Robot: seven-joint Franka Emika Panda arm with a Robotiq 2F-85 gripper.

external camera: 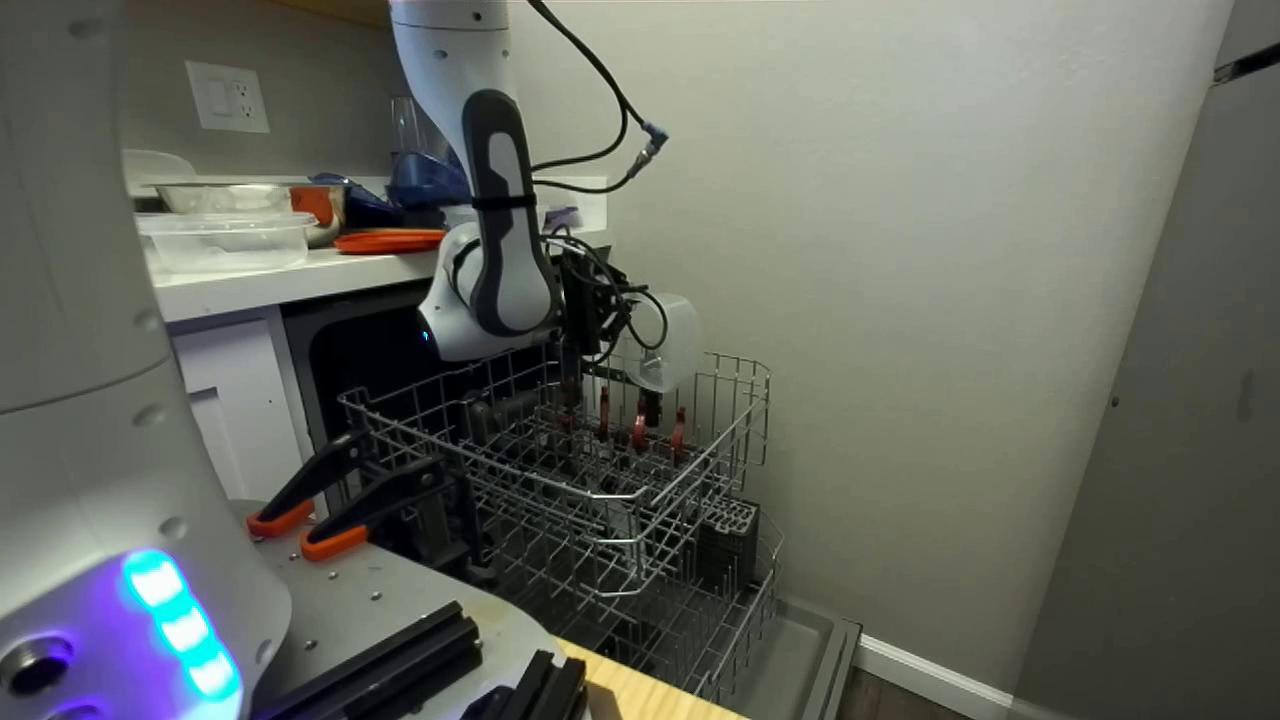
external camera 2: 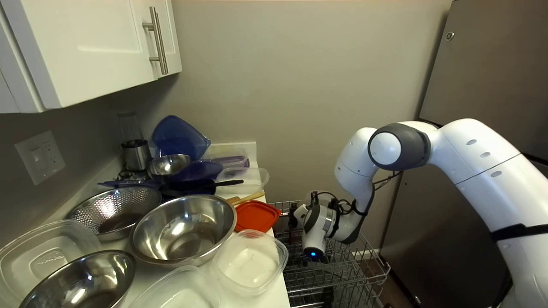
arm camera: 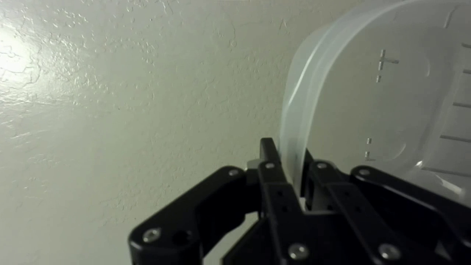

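A clear plastic container (arm camera: 397, 101) is held by its rim, with my gripper shut on that edge in the wrist view. In exterior view 1 the container (external camera: 669, 344) hangs tilted on its side, over the far part of the dishwasher's upper rack (external camera: 596, 493). It is close above several red items (external camera: 639, 428) standing in that rack; whether it touches anything there I cannot tell. The arm hides both the gripper's fingers and most of the container in exterior view 2.
Steel bowls (external camera 2: 183, 233), a colander (external camera 2: 115, 209), clear containers (external camera 2: 250, 261) and a red lid (external camera 2: 257, 215) crowd the counter left of the rack. Behind the rack stands the wall (external camera: 912, 300). A lower rack (external camera: 672, 642) is pulled out underneath.
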